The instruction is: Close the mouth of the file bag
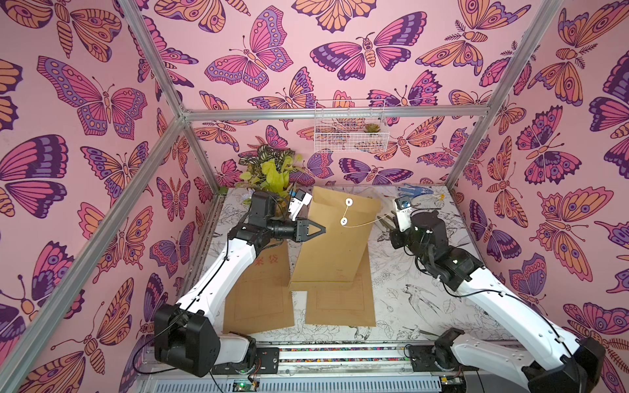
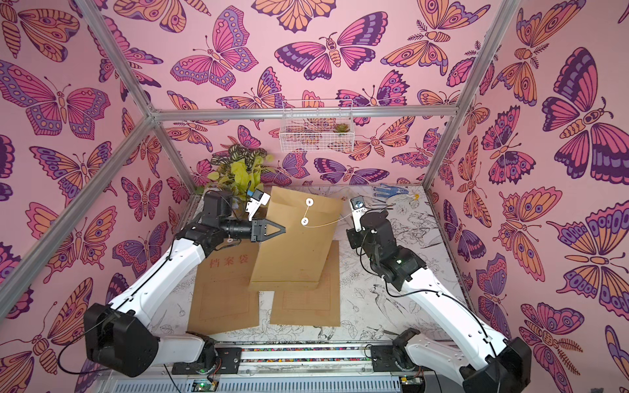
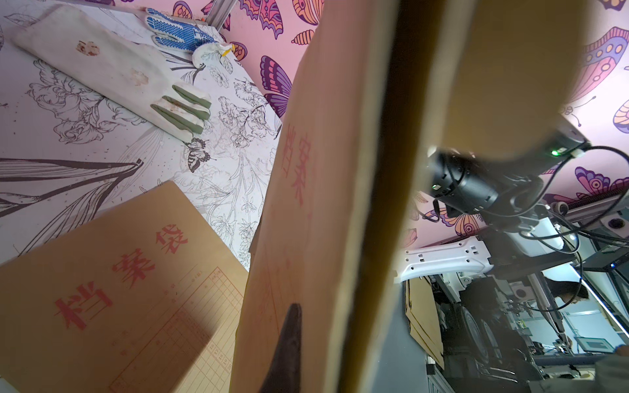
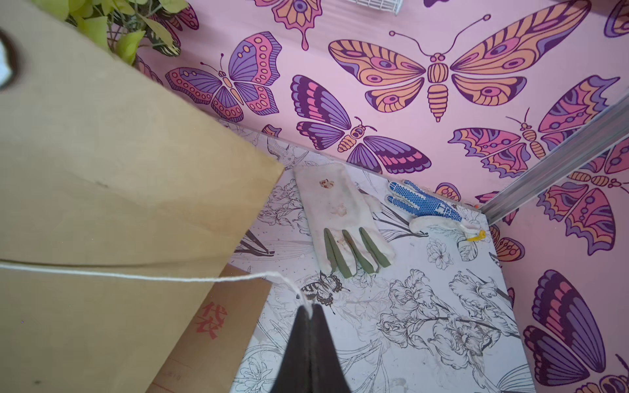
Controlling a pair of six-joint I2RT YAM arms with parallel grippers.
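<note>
A brown file bag (image 1: 331, 255) is held up, flap at top, with two white buttons (image 1: 348, 202) and a white string (image 4: 131, 272) running rightward. My left gripper (image 1: 314, 228) is at the bag's left side, pinching it; in the left wrist view the bag fills the middle and hides most of the fingers. My right gripper is shut on the string's end, right of the bag, drawing it out across the bag's face.
Flat file bags (image 1: 258, 301) lie beneath. Gloves (image 4: 344, 222) lie at the back right, a plant (image 1: 275, 173) at the back left. A wire basket (image 1: 351, 140) hangs on the back wall. The table's right side is mostly clear.
</note>
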